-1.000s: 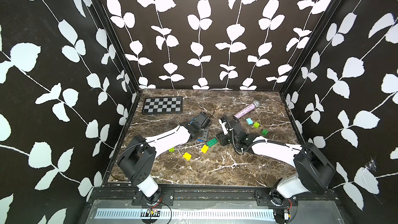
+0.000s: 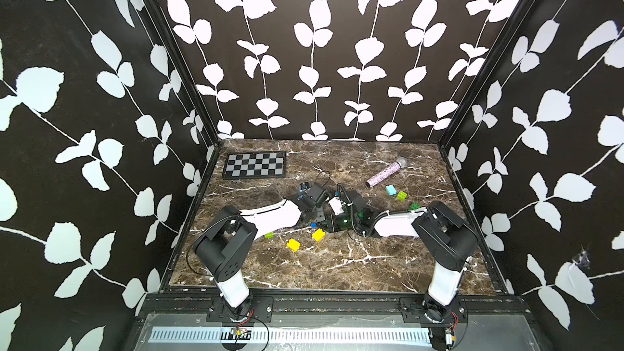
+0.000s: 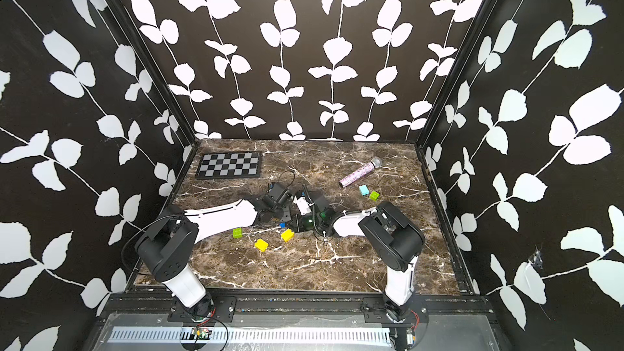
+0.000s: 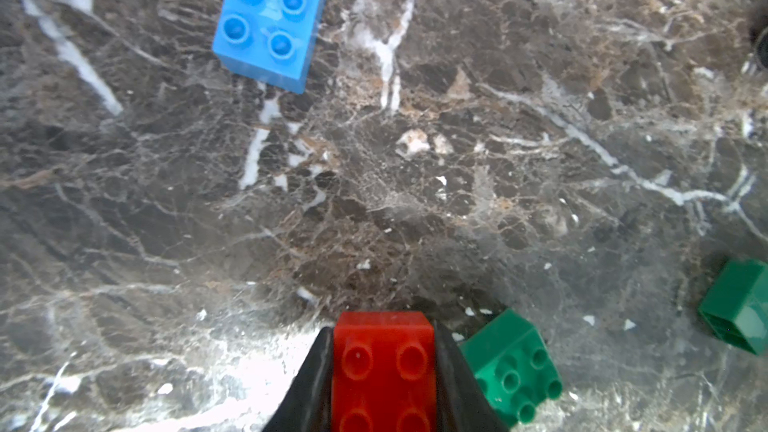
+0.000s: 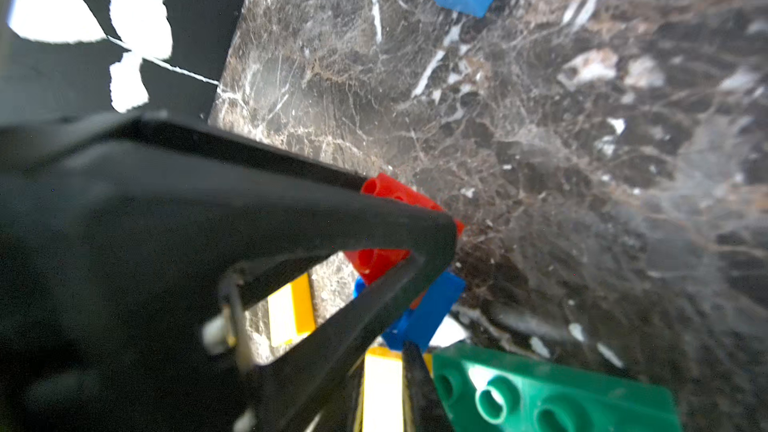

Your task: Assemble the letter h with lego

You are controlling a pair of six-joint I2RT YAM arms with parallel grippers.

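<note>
My left gripper is shut on a red brick (image 4: 384, 352), studs up in its wrist view. Below it to the right lie a green brick (image 4: 504, 360) and another green piece (image 4: 736, 296); a light blue brick (image 4: 268, 16) lies above. My right gripper is low beside a green brick (image 5: 560, 408), with yellow and dark blue bricks (image 5: 428, 312) around its fingertips; whether it grips anything is unclear. In that view the left gripper's black body covers part of the red brick. Both grippers are close together at mid-table in the top views.
Yellow bricks (image 2: 293, 245) lie at the front centre, cyan (image 2: 390, 189) and lime (image 2: 402, 195) bricks at right. A checkerboard (image 2: 254, 165) and pink microphone (image 2: 383, 173) are at the back. The front table is fairly clear.
My right arm has moved left and inward, toward the left gripper and over the bricks at the centre. My left gripper has shifted slightly left and down.
</note>
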